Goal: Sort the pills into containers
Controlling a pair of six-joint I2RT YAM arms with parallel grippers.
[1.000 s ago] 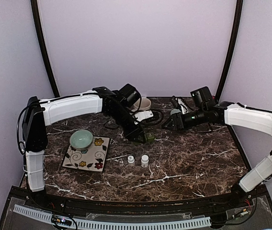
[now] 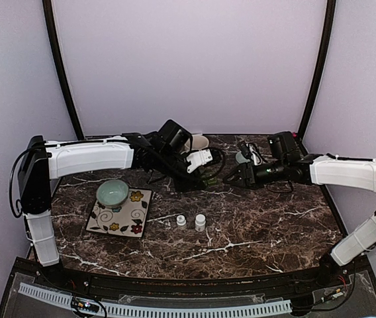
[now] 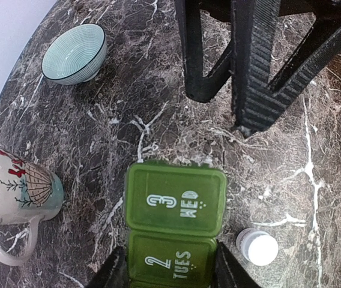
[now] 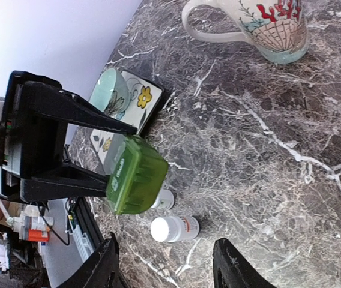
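A green pill organizer, its lids reading 3 WED and 2 TUES, is raised over the table's middle in my left gripper (image 2: 202, 179), which is shut on it; the right wrist view shows it end-on (image 4: 135, 177) between the black fingers. My right gripper (image 2: 237, 179) is just to the right, open and empty, its fingers facing the organizer. Two white pill bottles stand on the marble below: one (image 2: 200, 222) and a smaller one (image 2: 181, 221) to its left.
A floral tray (image 2: 138, 218) with a celadon bowl (image 2: 112, 192) sits at the left. A patterned mug (image 3: 20, 186) and a second bowl (image 3: 74, 54) stand at the back. The front right of the table is clear.
My left gripper has risen slightly and shifted a little right with the green organizer. The right gripper has moved slightly down in the top view since a second ago.
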